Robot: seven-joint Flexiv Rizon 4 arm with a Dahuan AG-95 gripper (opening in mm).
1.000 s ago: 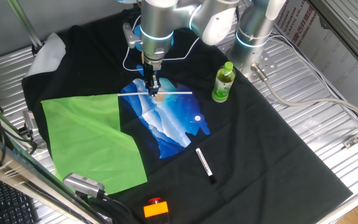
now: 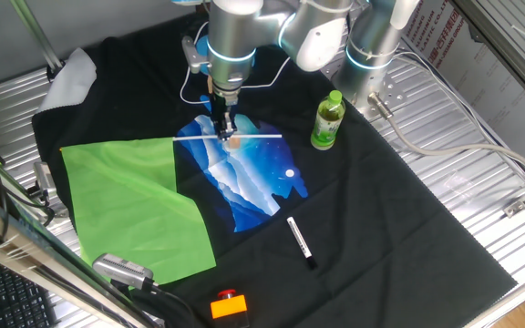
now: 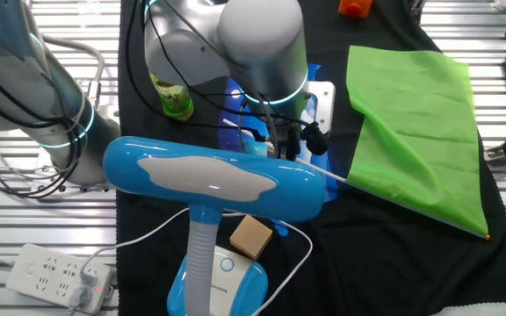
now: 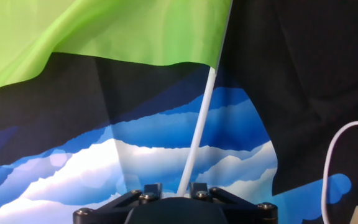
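A green flag (image 2: 135, 205) lies spread on the black cloth, its thin white pole (image 2: 261, 137) running out from one corner across a blue picture mat (image 2: 244, 178). In exterior view 1 my gripper (image 2: 224, 136) points down at the bare part of the pole. From the wrist view, the pole (image 4: 197, 134) runs down between the two fingertips of my gripper, with some gap showing beside it, so the fingers look open around or just above it. Exact height over the pole cannot be told. In exterior view 2 the fingertips are largely hidden.
A green-capped bottle (image 2: 328, 120) stands right of the mat, near the arm's base. A marker (image 2: 301, 241) lies in front. A blue lamp (image 3: 213, 180), a wooden block (image 3: 250, 237) and a white cable (image 4: 328, 155) are close by. Black cloth at front right is clear.
My arm has shifted very slightly near the pole. The flag, pole, bottle and marker stay where they were.
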